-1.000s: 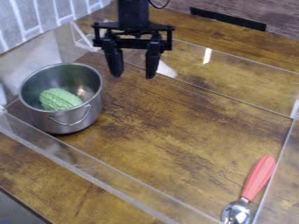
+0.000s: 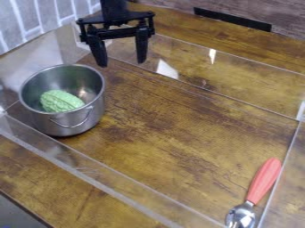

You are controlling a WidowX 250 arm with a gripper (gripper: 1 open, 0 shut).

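Note:
My gripper (image 2: 120,56) hangs over the back left of the table, up and to the right of a steel pot (image 2: 84,119). Its two black fingers stand apart with nothing between them. Inside the pot lies a green bumpy object (image 2: 60,101). A scoop with a red handle (image 2: 262,182) lies at the front right, its metal head toward the near edge.
A clear-walled enclosure (image 2: 143,191) surrounds the wooden work surface (image 2: 179,134), whose middle is bare. A light slatted object (image 2: 24,18) stands at the back left.
My gripper has moved left across the back of the table, toward the pot's side. The pot, green object and scoop are unchanged.

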